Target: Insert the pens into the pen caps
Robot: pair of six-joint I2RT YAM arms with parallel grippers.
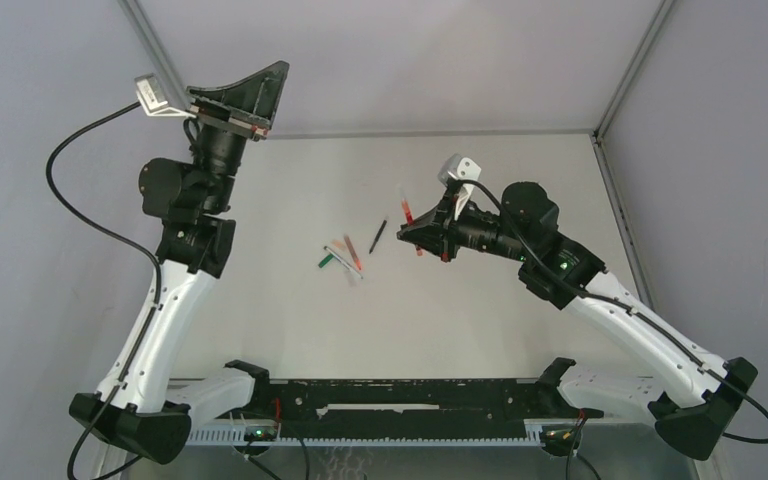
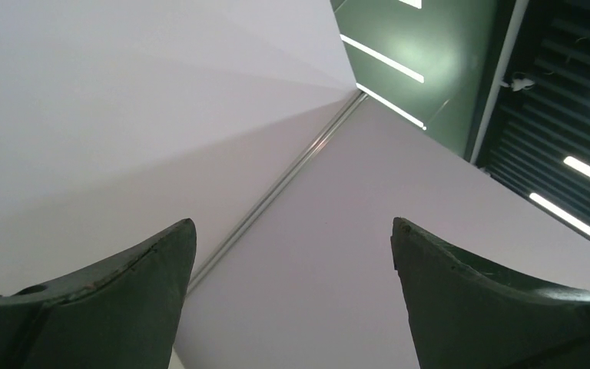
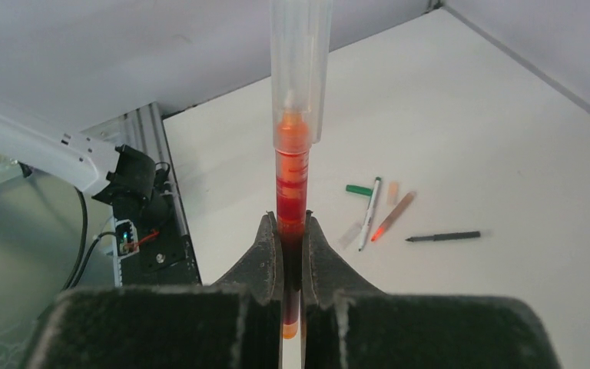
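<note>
My right gripper (image 1: 405,232) is shut on an upright red-orange pen (image 3: 292,184), whose tip sits inside a clear cap (image 3: 298,46). My left gripper (image 1: 265,85) is raised at the back left, open with nothing between its fingers. On the table lie a green cap (image 3: 358,189), a white pen (image 3: 369,215), an orange pen (image 3: 393,215), a pale peach cap (image 3: 392,192), a clear cap (image 3: 349,234) and a black pen (image 3: 443,237).
The table (image 1: 290,320) is otherwise bare around the small cluster of pens. Walls with metal edge rails (image 1: 620,220) bound it at the back and sides; a black strip (image 1: 470,400) runs along the front.
</note>
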